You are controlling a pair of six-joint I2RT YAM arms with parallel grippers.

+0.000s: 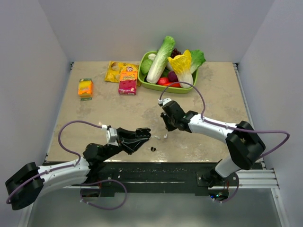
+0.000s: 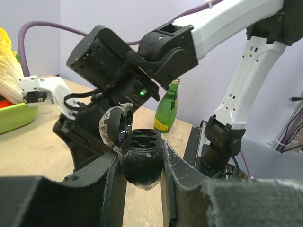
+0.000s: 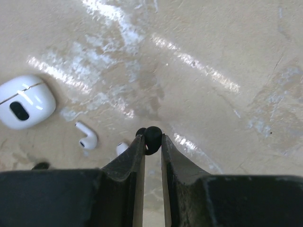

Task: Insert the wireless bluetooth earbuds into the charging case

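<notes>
My left gripper is shut on a black charging case (image 2: 142, 156) with its lid up and its wells visible, held above the table at lower centre of the top view. My right gripper is shut on a small black earbud (image 3: 153, 137), above the table to the right of the left one. In the right wrist view, white earbuds (image 3: 87, 138) lie on the table beside a closed white case (image 3: 23, 101); another dark piece (image 3: 40, 165) shows at the lower left edge.
A green basket of vegetables (image 1: 147, 83) stands at the back, with snack packets (image 1: 128, 82) and a yellow box (image 1: 85, 87) to its left. A green bottle (image 2: 163, 111) shows behind the right arm. The middle of the table (image 1: 104, 113) is clear.
</notes>
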